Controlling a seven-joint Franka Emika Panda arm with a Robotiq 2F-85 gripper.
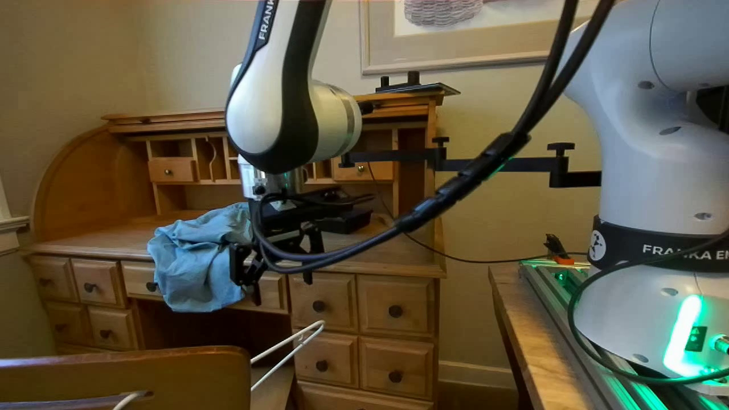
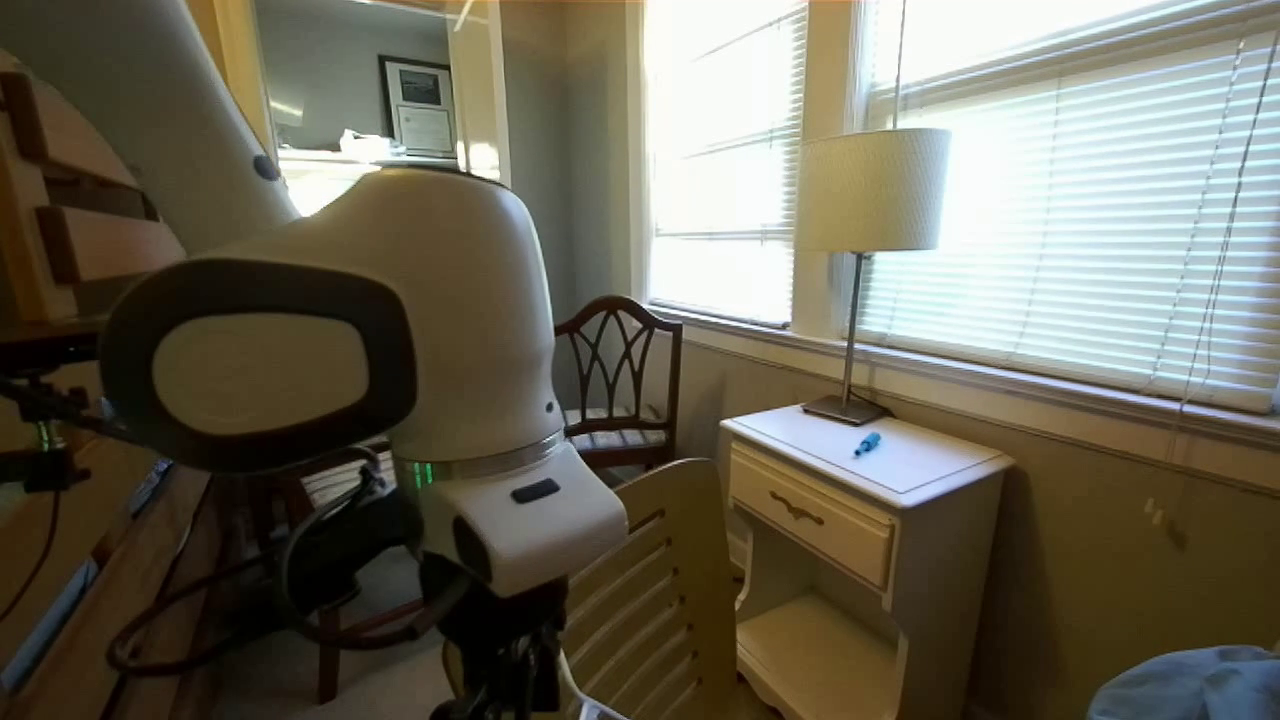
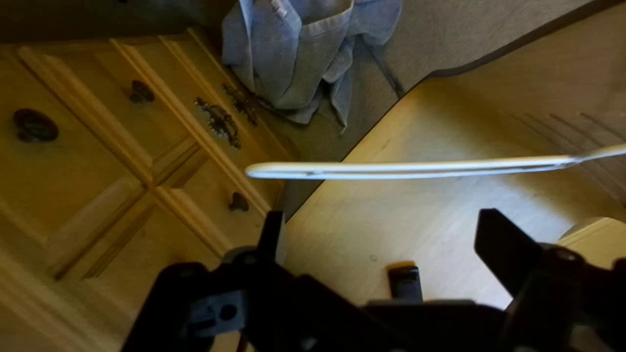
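Note:
My gripper (image 1: pixel 278 279) hangs in front of the roll-top desk, to the right of a blue cloth (image 1: pixel 195 263) draped over the desk's edge. In the wrist view the gripper is open, its fingers wide apart and nothing held between them. A thin white looped rod (image 3: pixel 411 169), perhaps a hanger, crosses that view beyond the fingertips; exterior view 1 shows the white rod (image 1: pixel 290 349) below the gripper, by the wooden chair back (image 1: pixel 130 376). Past it lies a dark object with an orange end (image 3: pixel 405 281) on a pale wooden surface (image 3: pixel 346 234), partly hidden by the gripper.
A black tray (image 1: pixel 346 220) stands on the desktop (image 1: pixel 403 249). Drawers with dark knobs (image 1: pixel 396 311) face the gripper. Across the room, a white nightstand (image 2: pixel 948 462) holds a lamp (image 2: pixel 876 192) and a small blue item (image 2: pixel 867 444). A cable (image 1: pixel 437 201) loops beside the arm.

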